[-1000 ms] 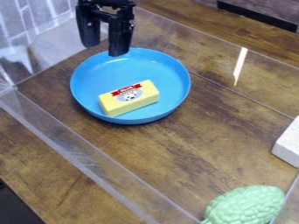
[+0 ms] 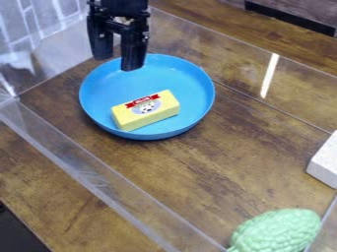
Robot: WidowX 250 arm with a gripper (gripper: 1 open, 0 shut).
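My black gripper (image 2: 116, 53) hangs at the top centre-left, open, its two fingers apart, over the back left rim of a blue plate (image 2: 184, 103). On the plate, toward its front, lies a yellow box (image 2: 138, 115) with a red and white label, apparently a butter pack.
A green bumpy object (image 2: 277, 231) lies at the bottom right, and a white block (image 2: 325, 159) at the right edge. Clear see-through walls border the wooden surface (image 2: 224, 167), which is bare right of and below the plate.
My gripper has shifted very slightly downward. The plate and the objects have not moved.
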